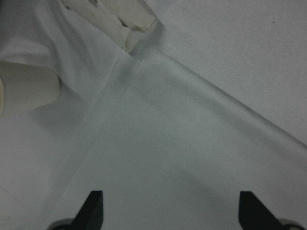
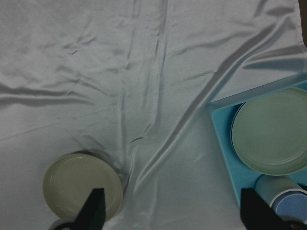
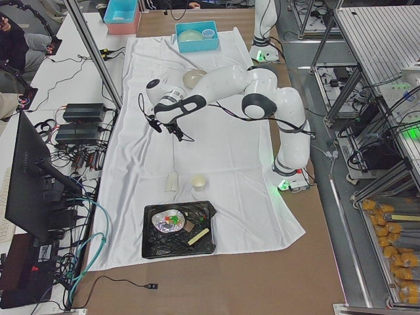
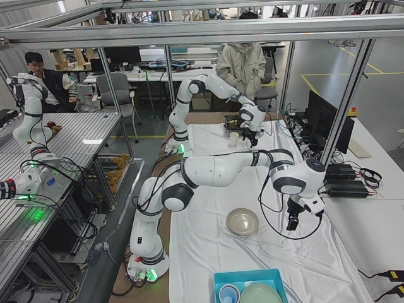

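A white cloth covers the table. A pale cup (image 3: 199, 182) stands beside a flattened pale item (image 3: 172, 182), both also in the left wrist view, as cup (image 1: 29, 88) and crumpled item (image 1: 115, 19). My left gripper is open above the cloth. My right gripper is open, above a beige plate (image 2: 79, 179) and near a blue bin (image 2: 223, 139) holding a green plate (image 2: 271, 132) and a blue cup (image 2: 288, 206). Both grippers have nothing visible between their fingers.
A black tray (image 3: 151, 243) with a foil dish and small items lies on the cloth at one end. A monitor and electronics line one long side; metal frame posts rise beside the table. The cloth's middle is largely clear.
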